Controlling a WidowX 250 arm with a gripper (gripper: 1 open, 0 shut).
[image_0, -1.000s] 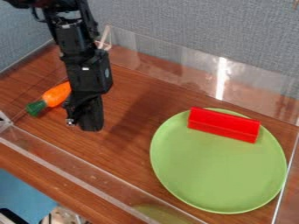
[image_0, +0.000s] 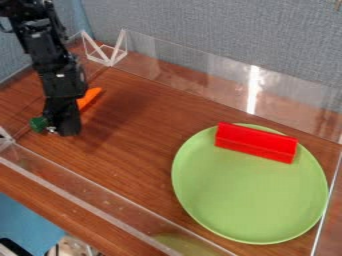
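My black gripper (image_0: 58, 124) is low on the wooden table at the left, over an orange carrot (image_0: 87, 97) with green leaves (image_0: 40, 124). It covers the middle of the carrot, and whether anything is between its fingers is hidden. On the right a green plate (image_0: 247, 200) holds a red block (image_0: 255, 142) along its back part.
Clear barriers (image_0: 214, 85) line the back and front of the table (image_0: 140, 140). A clear plastic corner bracket stands at the back left corner. The middle of the table is clear.
My gripper has moved left from beside the carrot to over it, covering more of it. The plate and red block are unchanged.
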